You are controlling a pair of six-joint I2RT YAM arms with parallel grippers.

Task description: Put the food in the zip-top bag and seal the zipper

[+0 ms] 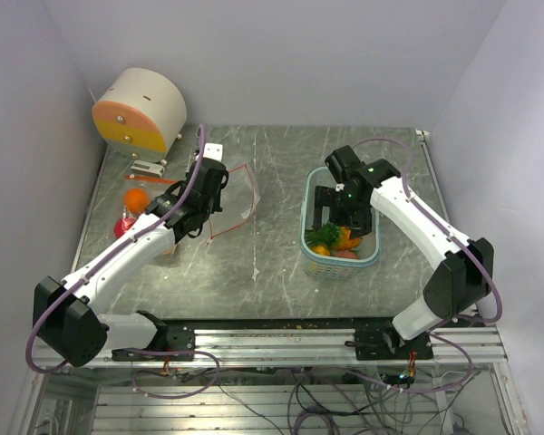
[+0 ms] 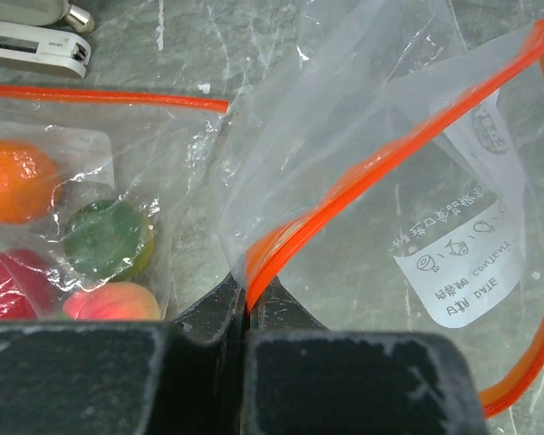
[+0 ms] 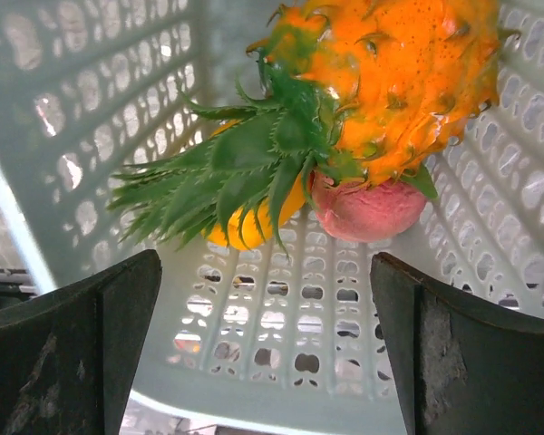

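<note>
A clear zip bag with a red-orange zipper edge (image 2: 388, 172) stands with its mouth spread wide and appears empty. My left gripper is shut on one corner of that edge. Over the basket (image 1: 306, 258) hangs my right gripper, open, with nothing between its fingers. In the basket lie an orange spiky pineapple-like fruit (image 3: 390, 82) with green leaves (image 3: 245, 168), a pink fruit (image 3: 367, 208) and a yellow-orange fruit (image 3: 245, 227) half hidden under the leaves. The right arm partly covers the basket in the top view.
Left of the open bag lies another zip bag (image 2: 154, 96) with several fruits inside, its red zipper line straight across. Behind it stand a stapler-like white item (image 2: 38, 47) and a rounded cream box (image 1: 145, 100). Bare table (image 1: 276, 217) separates open bag and basket.
</note>
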